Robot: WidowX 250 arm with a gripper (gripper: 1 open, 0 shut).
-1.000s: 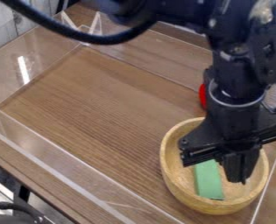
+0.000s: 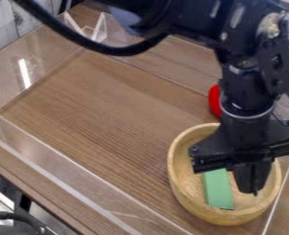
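My black gripper point(image 2: 242, 156) hangs over a round tan bowl point(image 2: 186, 196) at the lower right, its body covering the bowl's back part. A green block point(image 2: 217, 190) lies inside the bowl, below and left of the gripper's front. The fingertips are dark and partly hidden by the gripper's own body, so how far they stand apart is unclear.
A red object point(image 2: 216, 99) peeks out from behind the gripper. The wooden table point(image 2: 92, 124) is clear on the left and middle. Its edge and dark cables are at the lower left.
My arm has shifted very slightly over the bowl; the bowl and green block look unmoved.
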